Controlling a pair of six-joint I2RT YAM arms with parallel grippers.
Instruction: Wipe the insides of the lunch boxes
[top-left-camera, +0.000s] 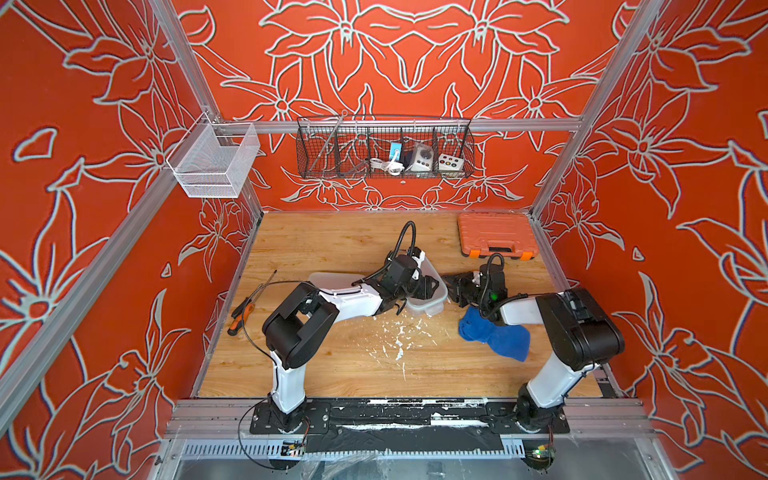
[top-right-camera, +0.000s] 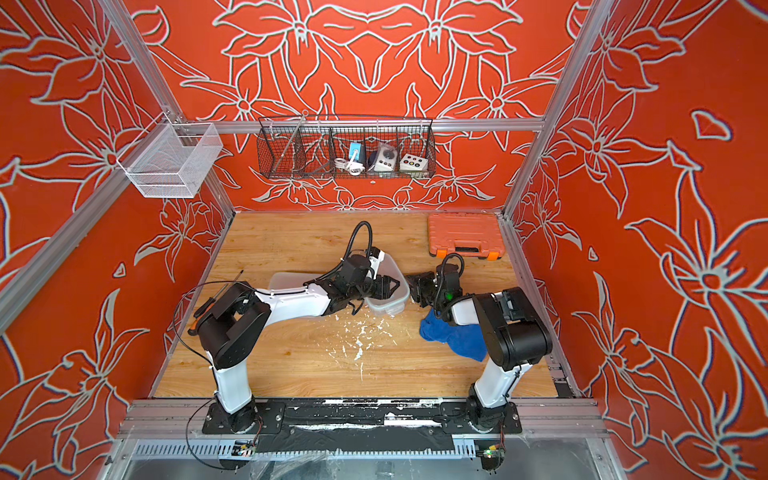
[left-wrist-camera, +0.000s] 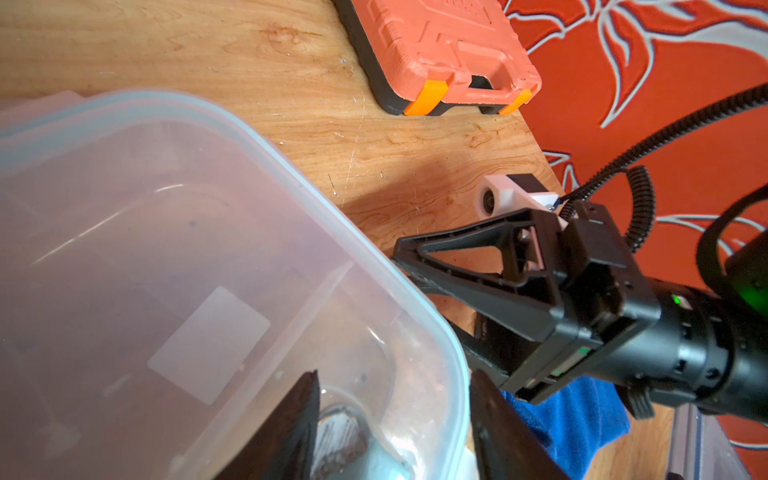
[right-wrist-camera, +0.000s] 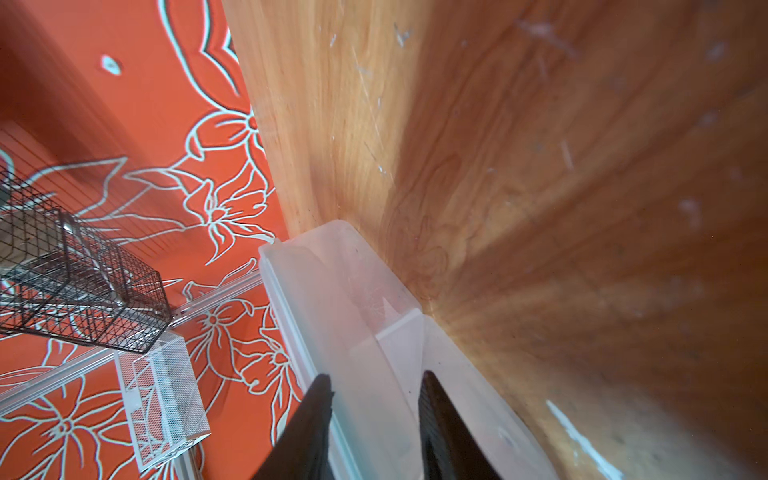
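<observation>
A clear plastic lunch box is tilted near the middle of the table. In the left wrist view, my left gripper is shut on the wall of this lunch box near one corner. My right gripper stands part open at the box's right side, its fingers around or just over the edge of the lunch box; contact is unclear. Another pale container lies flat, partly behind the left arm. The crumpled blue cloth rests under the right forearm.
White crumbs litter the wood in front of the box. An orange tool case lies at the back right, and a screwdriver at the left edge. The back left of the table is bare.
</observation>
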